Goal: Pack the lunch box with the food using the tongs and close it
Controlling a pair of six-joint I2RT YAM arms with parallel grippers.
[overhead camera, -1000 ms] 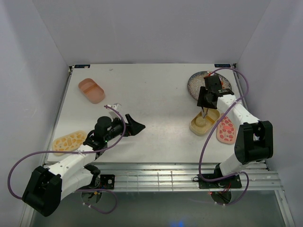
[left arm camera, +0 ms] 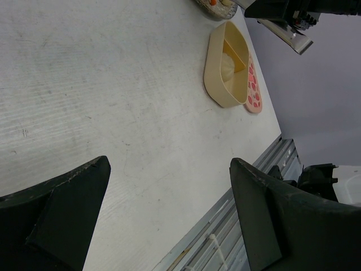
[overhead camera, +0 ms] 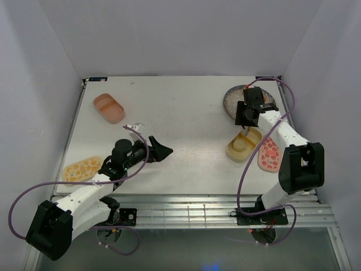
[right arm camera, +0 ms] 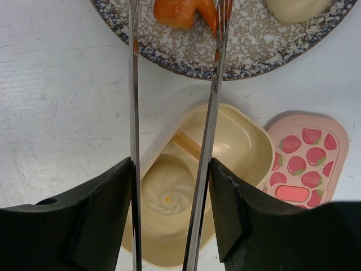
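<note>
A cream divided lunch box (overhead camera: 236, 151) with a pale round item (right arm camera: 167, 197) in one compartment sits at the table's right. Behind it, a speckled plate (right arm camera: 259, 53) holds orange food pieces (right arm camera: 172, 12) and a pale bun (right arm camera: 296, 7). My right gripper holds metal tongs over the box and plate, their long arms around the orange pieces in the right wrist view; whether they touch is unclear. My left gripper (overhead camera: 162, 148) stands open over the bare table at left, nothing between its fingers.
A pink strawberry-patterned lid (overhead camera: 269, 158) lies right of the box. A pink container (overhead camera: 109, 108) is at back left, a yellow patterned lid (overhead camera: 82, 169) at front left. The table's middle is clear.
My right arm has shifted very slightly toward the back of the table. The left arm looks unchanged.
</note>
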